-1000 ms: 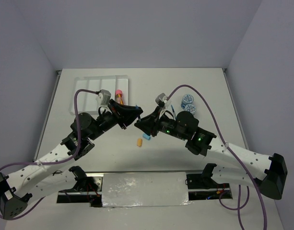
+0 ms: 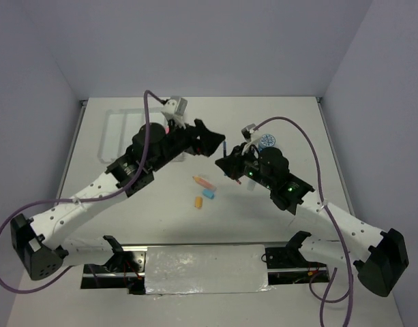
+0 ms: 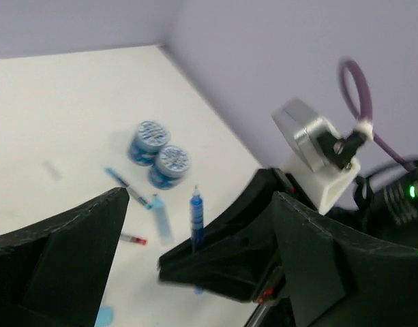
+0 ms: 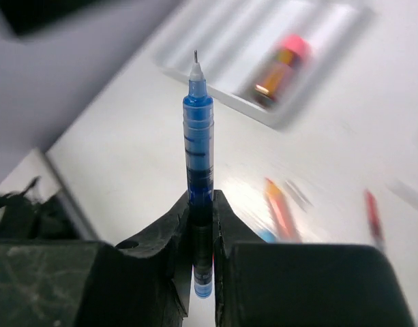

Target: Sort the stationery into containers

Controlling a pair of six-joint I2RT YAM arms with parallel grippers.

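Observation:
A blue pen point(image 4: 199, 136) stands upright between the fingers of my right gripper point(image 2: 223, 165), which is shut on its lower half. The left gripper point(image 2: 210, 139) is open and empty, just left of and above the right one; in the left wrist view its fingers point(image 3: 58, 252) stand wide apart, with the pen showing beyond them. On the table lie an orange crayon-like piece point(image 2: 203, 183), a blue block point(image 2: 208, 193), a small orange block point(image 2: 198, 202) and a red stick point(image 3: 133, 239). Partly hidden behind the left arm is the white compartment tray point(image 2: 113, 112).
Two round blue-and-white containers point(image 3: 151, 136) stand on the right side of the table, with a thin blue pen point(image 3: 127, 185) and a light blue item point(image 3: 161, 216) nearby. A pink-capped bottle-like item point(image 4: 280, 68) lies in the tray. The front table area is fairly clear.
The left gripper has moved right and toward the back, away from the pen, which it was meeting earlier. Recently, my right gripper has shifted right with the pen.

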